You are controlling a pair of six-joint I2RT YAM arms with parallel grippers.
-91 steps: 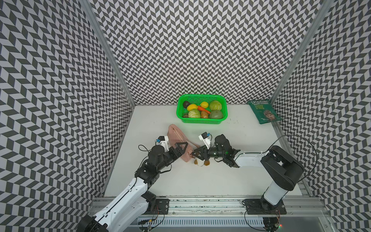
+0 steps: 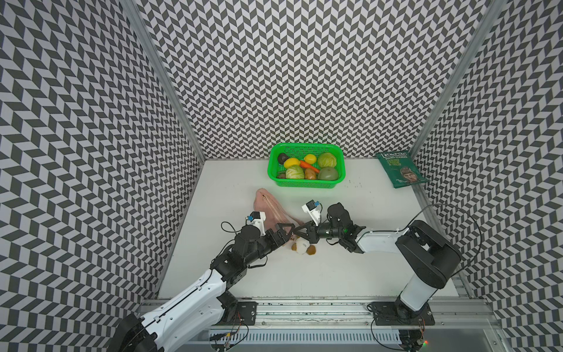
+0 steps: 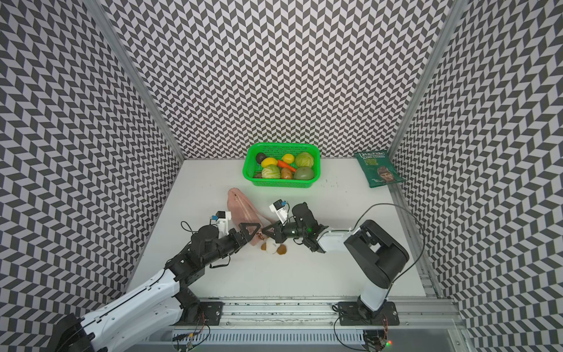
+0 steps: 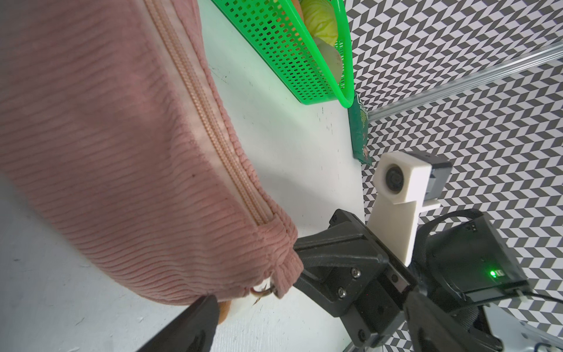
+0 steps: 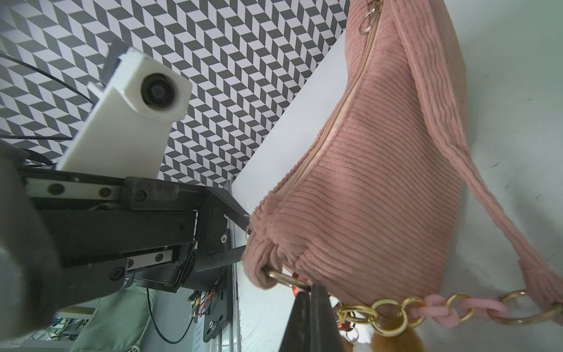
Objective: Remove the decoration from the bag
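The pink corduroy bag (image 5: 375, 193) lies on the table. Its strap (image 5: 431, 88) joins a gold and pink chain (image 5: 434, 308) that runs along the bag's near end. A white and brown plush decoration (image 2: 303, 246) lies by that end, mostly hidden in the wrist views. My left gripper (image 2: 291, 227) stands open at the bag's corner, its fingers (image 5: 225, 205) on either side of the small fabric loop (image 5: 258, 264). Close by, my right gripper is shut, tips at a gold clasp (image 5: 287, 279); whether thin metal sits between them is unclear.
Behind the bag stands a green basket (image 2: 308, 183) of fruit and vegetables. A dark green snack packet (image 2: 401, 169) leans at the back right. The two grippers are almost touching. Bare table (image 2: 352, 275) lies in front and to the right.
My left gripper has moved right and slightly forward to the bag's corner, close to the right gripper. The plush decoration has shifted a little to the left. The right arm looks almost still.
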